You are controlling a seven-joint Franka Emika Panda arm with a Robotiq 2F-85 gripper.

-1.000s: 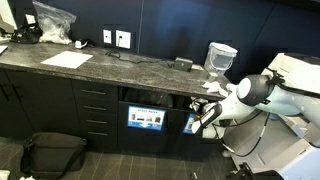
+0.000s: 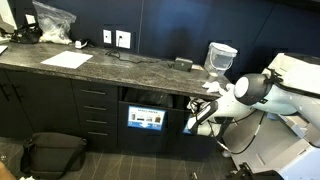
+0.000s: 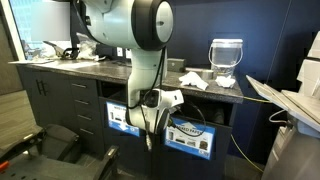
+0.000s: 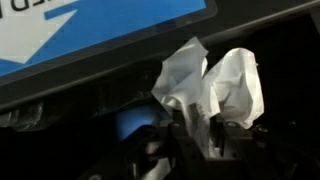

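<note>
In the wrist view a crumpled white tissue [image 4: 240,88] stands up at the fingertips of my gripper. Its lower part runs down between the dark fingers; whether they grip it is unclear. Exterior view 2 has my arm, in a white wrapping, reaching down with the gripper [image 3: 151,138] in front of the lower cabinet. From exterior view 1 the arm's end [image 2: 205,122] shows beside the right bin front, its fingers too small to read. A bin front with a blue and white label [image 4: 100,28] lies just beyond the tissue.
Another labelled bin front [image 2: 145,118] is set under the counter [image 2: 120,68]. On the counter top stand a clear bucket [image 3: 226,56] and crumpled white tissues [image 3: 192,78]. A black bag [image 2: 53,155] lies on the floor, otherwise largely clear at the middle.
In exterior view 1 the arm's end has shifted slightly downward beside the right bin front. The counter objects and the bag have stayed in place.
</note>
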